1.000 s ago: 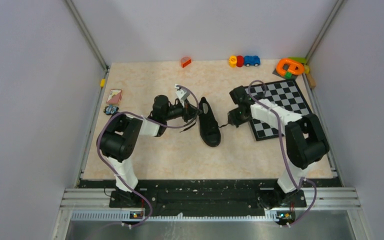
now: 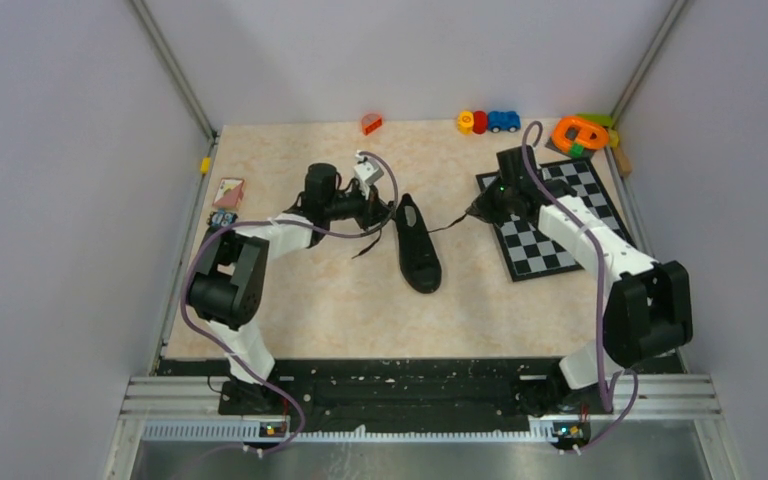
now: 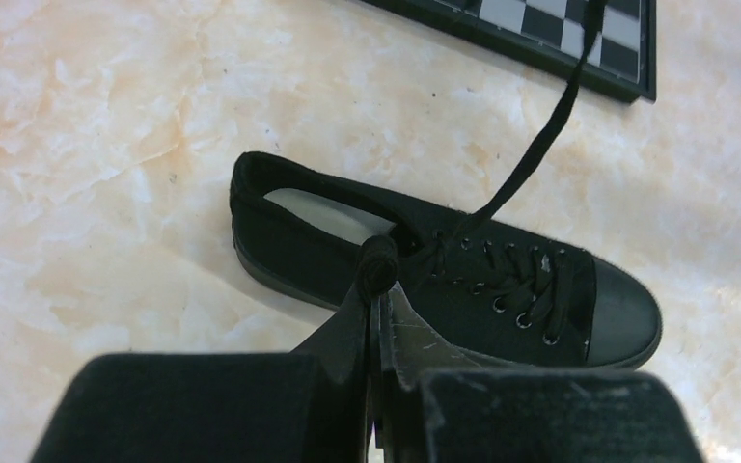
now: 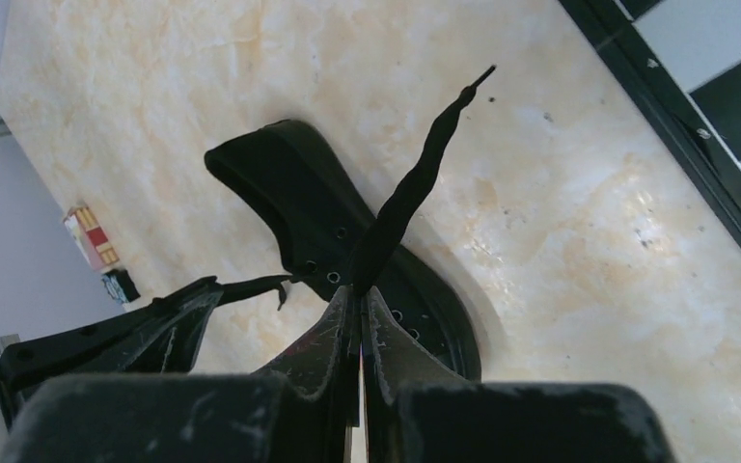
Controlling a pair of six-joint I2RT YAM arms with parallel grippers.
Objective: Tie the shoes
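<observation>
A black canvas shoe (image 2: 418, 258) lies mid-table, toe toward the front, with eyelets and laces (image 3: 511, 280). My left gripper (image 2: 380, 212) is just left of its heel end, shut on a black lace end (image 3: 378, 260) that bunches above its fingertips. My right gripper (image 2: 476, 210) is right of the shoe over the checkerboard's edge, shut on the other lace (image 4: 400, 207), which stretches from the shoe up to it and rises past the fingertips in the right wrist view.
A checkerboard (image 2: 560, 250) lies on the right. Toys (image 2: 505, 120) line the back edge, small boxes (image 2: 228, 192) the left edge. The front middle of the table is clear.
My right gripper has pulled the lace away from the shoe to the right and back since a second ago. The left gripper has shifted slightly. The shoe looks unmoved.
</observation>
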